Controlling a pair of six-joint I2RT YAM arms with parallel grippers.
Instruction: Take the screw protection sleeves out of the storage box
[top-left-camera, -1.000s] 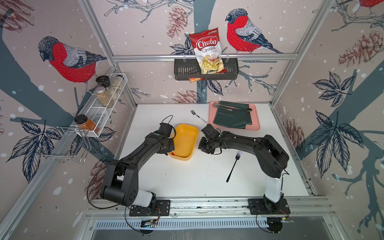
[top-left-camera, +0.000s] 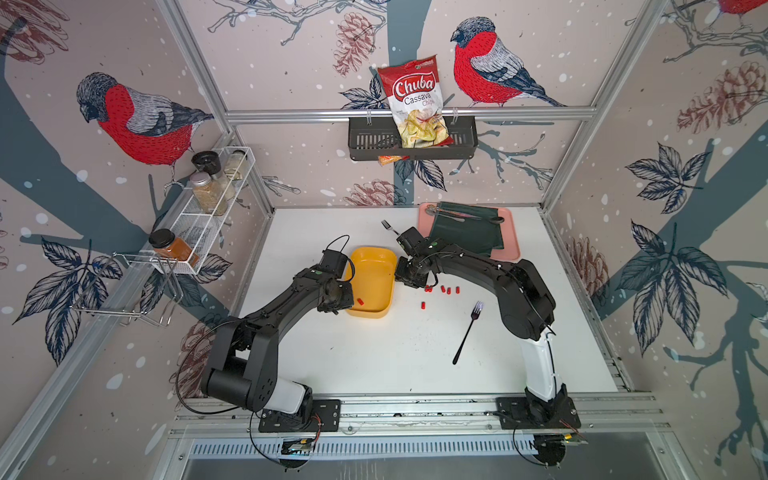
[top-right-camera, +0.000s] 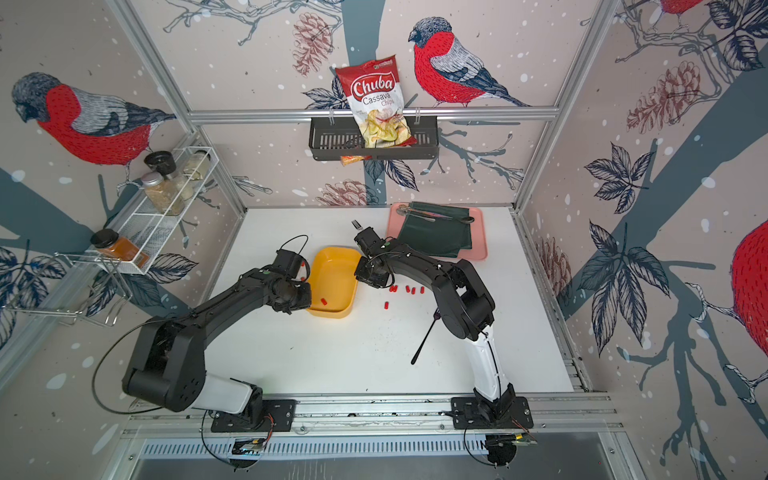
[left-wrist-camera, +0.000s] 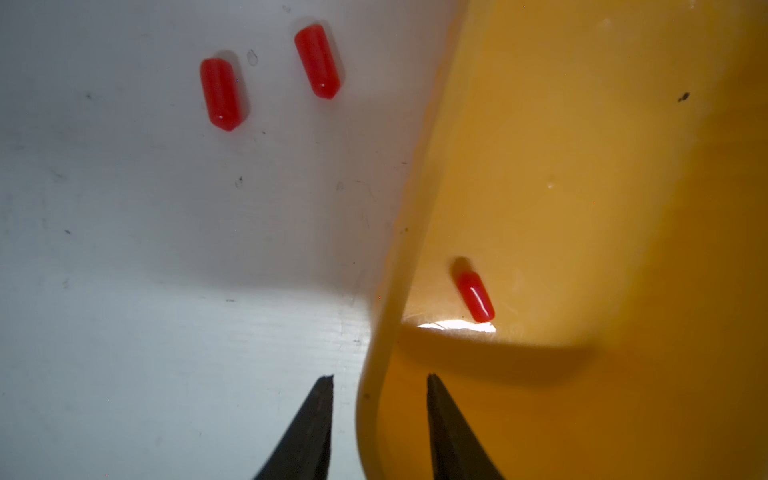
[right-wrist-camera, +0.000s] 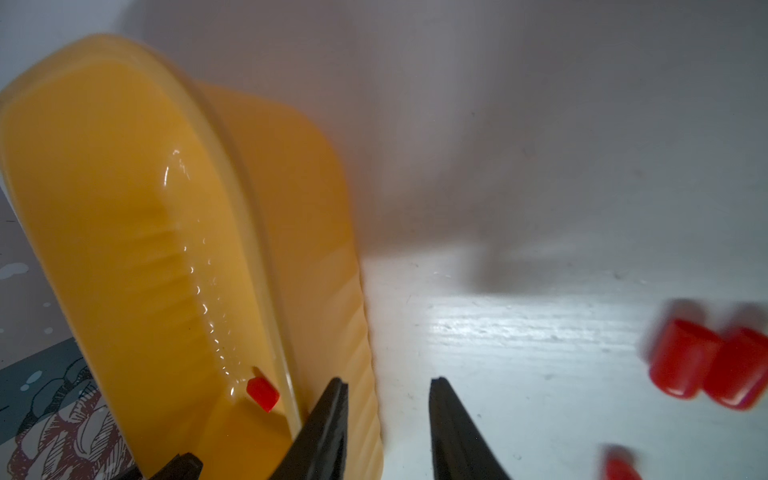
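The yellow box stands mid-table with one red sleeve inside. Other red sleeves lie on the table, two beyond the box wall in the left wrist view, several to its right. My left gripper is open at the box's left rim, one finger on either side of it as seen from the wrist, nothing held. My right gripper is open with nothing between its fingers, just outside the box's right wall.
Two forks lie at the front right and behind the box. A pink tray with dark cloth and utensils is at the back right. A wire shelf with jars hangs at left, a dark basket with chips at back. The front middle is clear.
The box has shifted slightly over the last second. Both arms have moved a little, the right one's elbow inward. More red sleeves now show on the table right of the box.
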